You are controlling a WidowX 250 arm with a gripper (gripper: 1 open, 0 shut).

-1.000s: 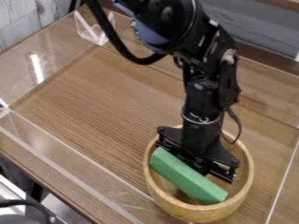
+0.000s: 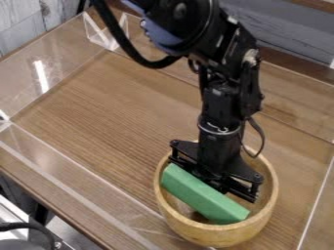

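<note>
A tan round bowl [image 2: 214,232] stands at the lower right of the table, with a long green block [image 2: 206,197] lying slanted inside it. My black gripper [image 2: 216,174] is lowered into the back of the bowl, just over and behind the green block. Its fingertips are hidden in the dark area among the bowl and block, so whether anything is between them is not visible.
The wooden table [image 2: 92,117] is clear to the left and behind the bowl. A clear plastic piece [image 2: 104,29] stands at the back left edge. A dark cable lies at the lower left corner.
The arm and gripper have shifted slightly to the left with the bowl. The green block and bowl have moved very slightly.
</note>
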